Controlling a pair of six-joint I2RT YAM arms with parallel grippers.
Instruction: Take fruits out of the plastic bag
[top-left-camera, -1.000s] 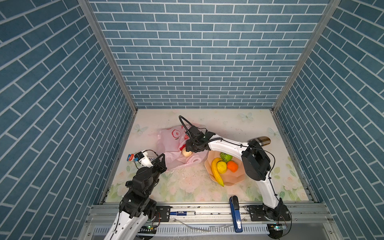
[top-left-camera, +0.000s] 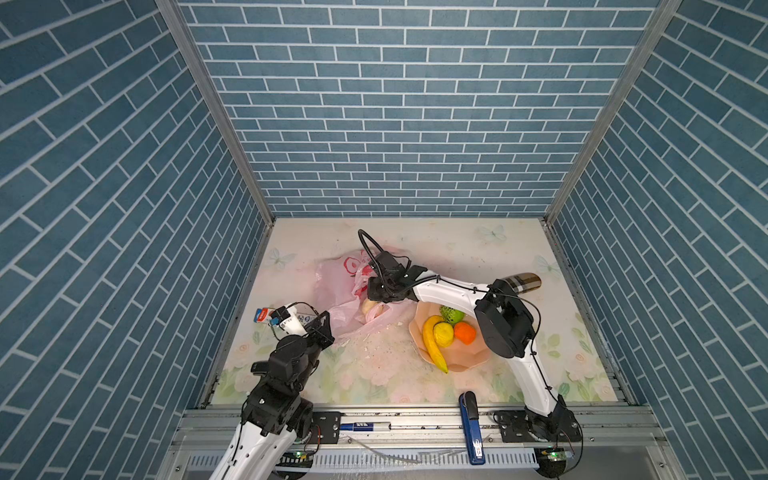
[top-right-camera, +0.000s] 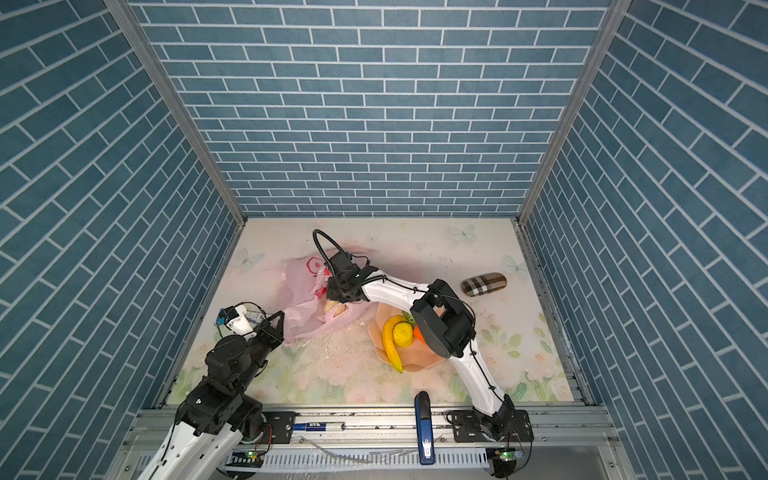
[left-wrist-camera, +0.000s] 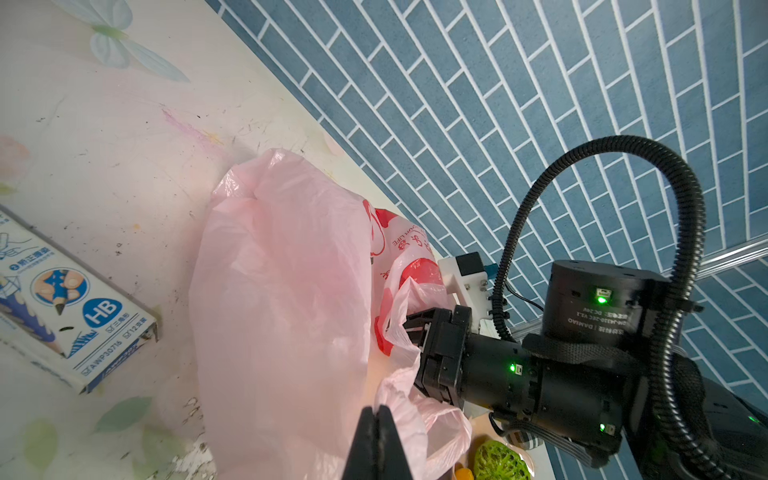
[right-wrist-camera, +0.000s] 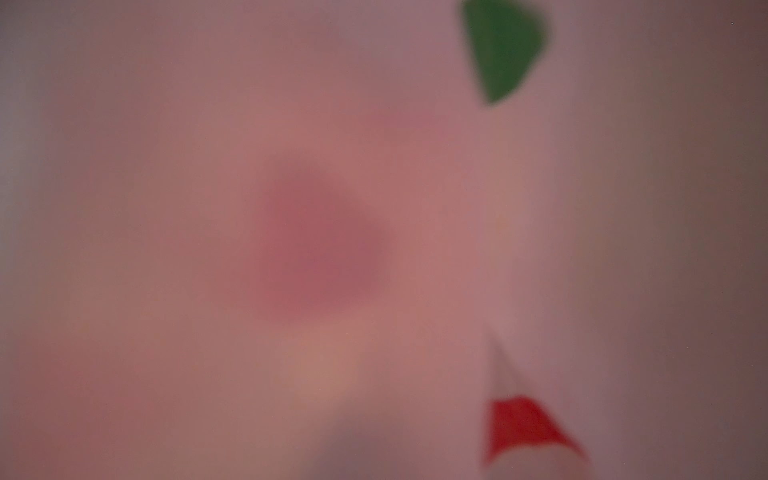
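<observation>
The thin pink plastic bag (top-left-camera: 336, 292) with red print lies crumpled left of centre on the table. Inside its mouth, a pale yellowish round fruit (top-left-camera: 369, 306) shows partly, under my right gripper (top-left-camera: 374, 291). That gripper reaches into the bag, its fingertips hidden by film. Its wrist view is a pink blur with a green patch and a red patch. My left gripper is shut at the bag's near left edge; I cannot tell whether film is pinched there. A banana (top-left-camera: 433, 344), lemon (top-left-camera: 444, 333), orange (top-left-camera: 464, 333) and green fruit (top-left-camera: 451, 314) lie in a tan bowl (top-left-camera: 478, 357).
A pencil box (left-wrist-camera: 72, 312) lies left of the bag, partly behind the left arm. A brown patterned case (top-left-camera: 524, 282) is at the right. A blue stapler (top-left-camera: 472, 428) and a marker (top-left-camera: 364, 427) lie along the front rail. Front-centre table is clear.
The bag's film around the right gripper has shifted, and less of the pale fruit shows. The right gripper has moved slightly left; the left arm has stayed in place.
</observation>
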